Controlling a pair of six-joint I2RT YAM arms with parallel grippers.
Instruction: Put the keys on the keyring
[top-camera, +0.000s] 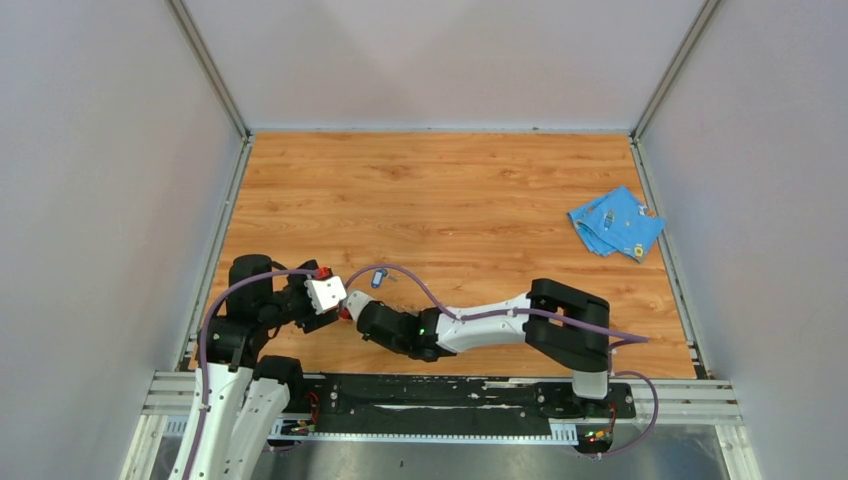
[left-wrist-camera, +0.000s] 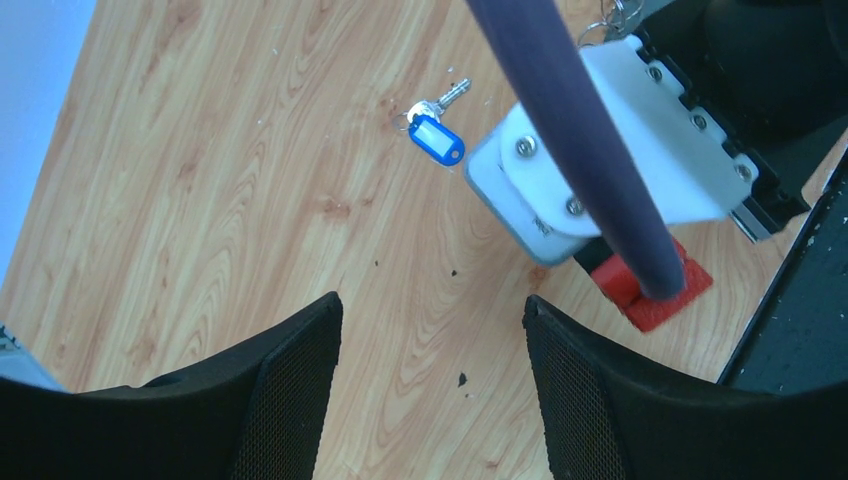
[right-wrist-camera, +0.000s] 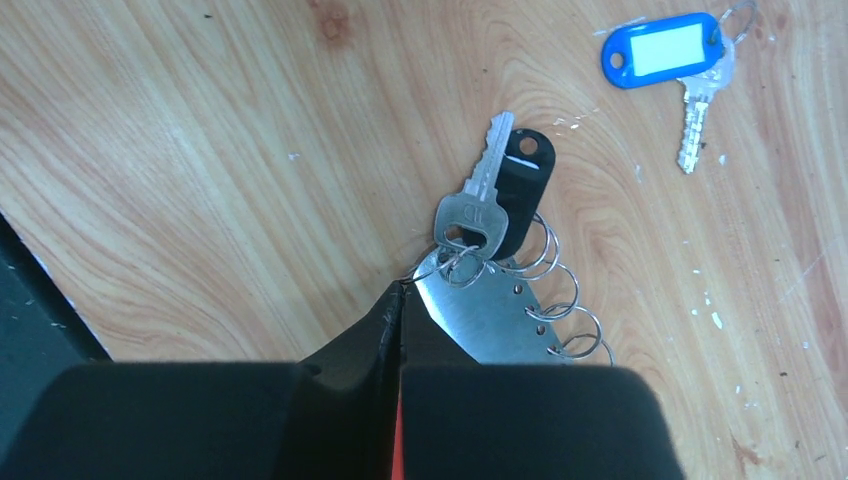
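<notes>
In the right wrist view, a metal key holder plate (right-wrist-camera: 470, 315) with several split rings lies below my shut right gripper, whose fingertips are at a ring on its left edge; whether they grip it I cannot tell. A silver key (right-wrist-camera: 470, 215) and a black tag (right-wrist-camera: 520, 190) lie on the plate's upper end. Apart lies a key (right-wrist-camera: 700, 105) with a blue tag (right-wrist-camera: 650, 50). My left gripper stands open, nothing between its fingers, beside the right gripper's housing.
A folded blue cloth (top-camera: 615, 222) lies at the back right. The back and middle of the wooden table (top-camera: 440, 190) are otherwise clear. The two arms are close together at the front left.
</notes>
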